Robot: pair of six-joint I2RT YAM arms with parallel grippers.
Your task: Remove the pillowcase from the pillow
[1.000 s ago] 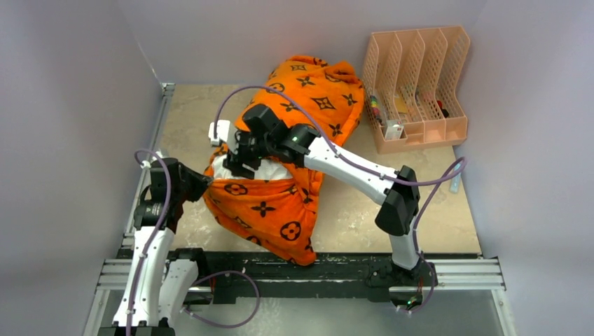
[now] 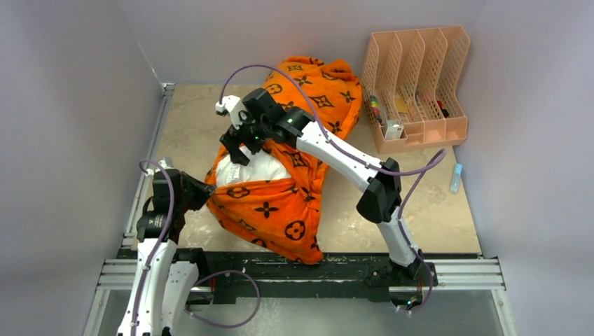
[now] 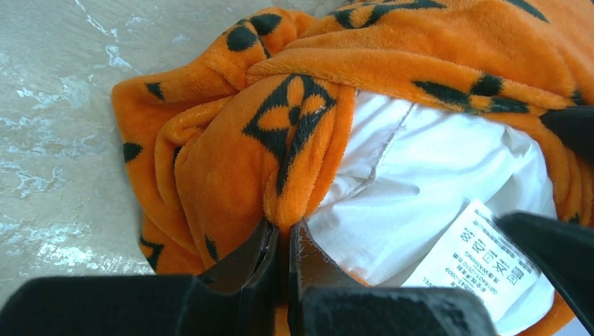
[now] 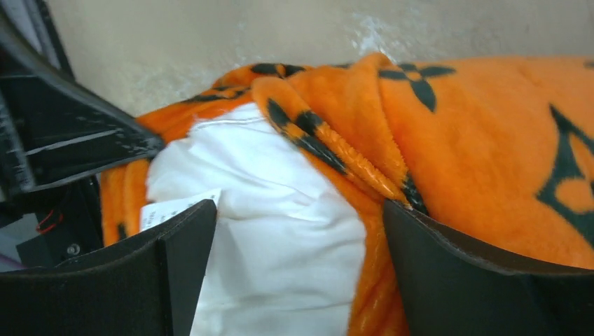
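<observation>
The orange, black-patterned pillowcase [image 2: 270,213] lies bunched around the white pillow [image 2: 256,170], whose bare part shows in a wide opening, with a printed label [image 3: 468,259]. My left gripper is shut on a fold of orange fabric at the left edge of that opening. My right gripper [image 2: 238,147] hangs open over the upper part of the opening; in the right wrist view its fingers straddle white pillow and orange fabric. What lies right at its fingertips is partly blurred.
A pink compartment organizer [image 2: 417,84] with small items stands at the back right. A light blue tube [image 2: 456,178] lies on the right. The beige tabletop [image 2: 378,217] is bare at front right. Walls rise on three sides.
My right gripper has moved toward the back, away from the front of the opening, uncovering more white pillow in the top view. My left gripper has shifted only slightly rightward with the fabric.
</observation>
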